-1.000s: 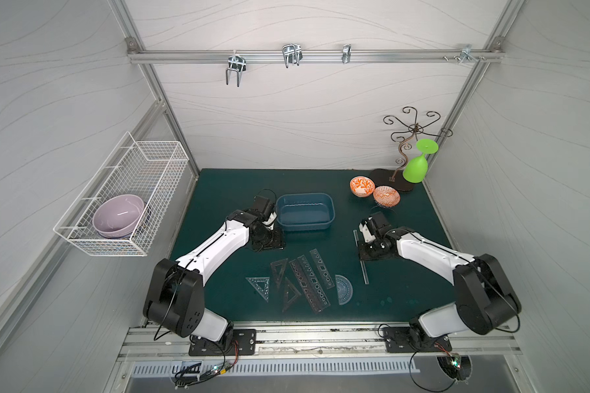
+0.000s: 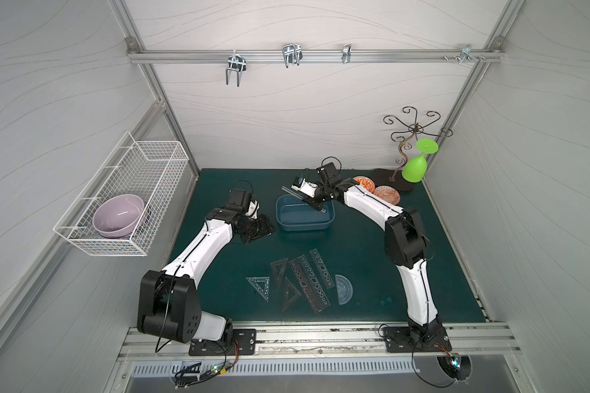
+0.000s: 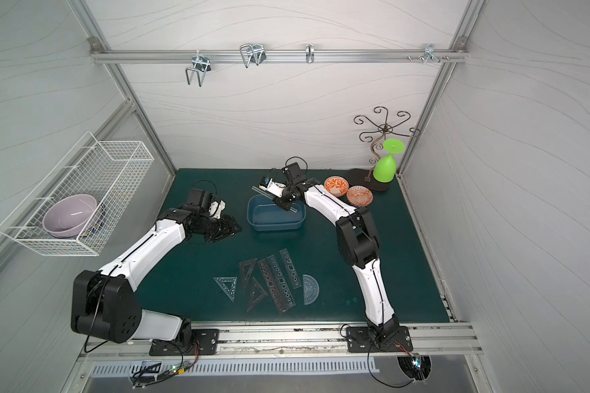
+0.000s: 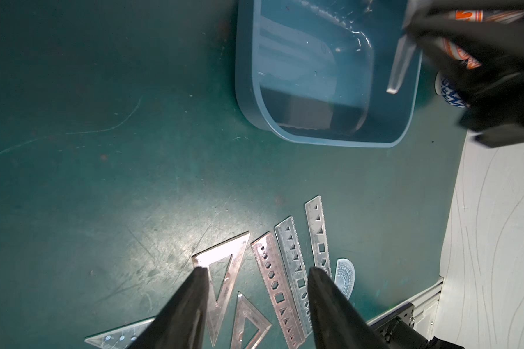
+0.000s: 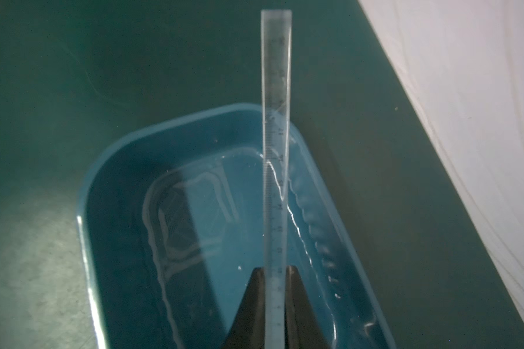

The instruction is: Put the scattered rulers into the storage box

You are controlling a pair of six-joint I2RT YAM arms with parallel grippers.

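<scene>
A long clear ruler (image 5: 276, 174) is gripped edge-on by my right gripper, which is shut on it above the blue storage box (image 2: 304, 226). One end of the ruler reaches past the box's rim in the right wrist view. The box looks empty. My left gripper stands open with air between its fingers, left of the box. On the table in front lie a pink ruler (image 4: 272, 273), two clear rulers with cut-outs (image 4: 293, 256) (image 4: 317, 226), a protractor (image 4: 344, 278) and three set squares (image 2: 259, 286) (image 2: 278, 267) (image 2: 290, 294).
Two orange-patterned bowls (image 3: 336, 186) (image 3: 359, 196), a metal stand (image 3: 376, 147) and a green goblet (image 3: 385, 169) occupy the back right. A wire basket (image 2: 157, 190) with a purple bowl (image 2: 119, 216) hangs at the left wall. The table's front right side is clear.
My right gripper has carried the clear ruler from the table's right side back and left to over the box, turning it. The left gripper has shifted slightly back and left, still open.
</scene>
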